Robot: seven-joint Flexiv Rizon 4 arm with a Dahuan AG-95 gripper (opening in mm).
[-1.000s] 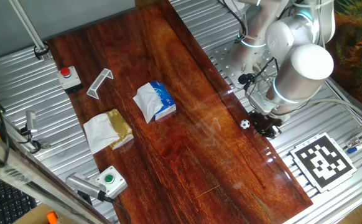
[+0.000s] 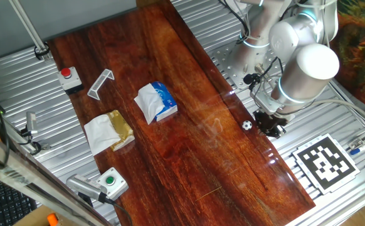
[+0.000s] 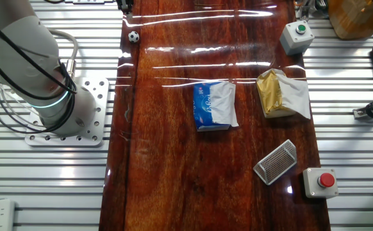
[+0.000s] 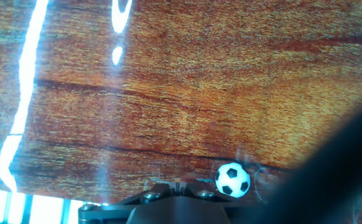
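Observation:
My gripper (image 2: 271, 130) is over the table's right edge in exterior view 1, close beside a small black-and-white soccer ball (image 2: 247, 125). In the wrist view the gripper shows at the bottom, its fingers brought together and nothing visible between them. The ball (image 4: 232, 180) appears just to the right of the fingertips, apart from them in the picture. Exterior view 2 shows the ball (image 3: 133, 36) on the wood near the table edge; only a dark bit of the gripper shows at the top there.
A blue tissue pack (image 2: 163, 100) and a gold one (image 2: 121, 129) lie on the wooden table (image 2: 189, 169). A metal grater (image 3: 277, 162), a red-button box (image 3: 320, 183) and a green-button box (image 3: 297, 37) line the far side. Wood around the ball is clear.
The arm has shifted very slightly to the right in exterior view 1. The ball and the other objects stay where they were.

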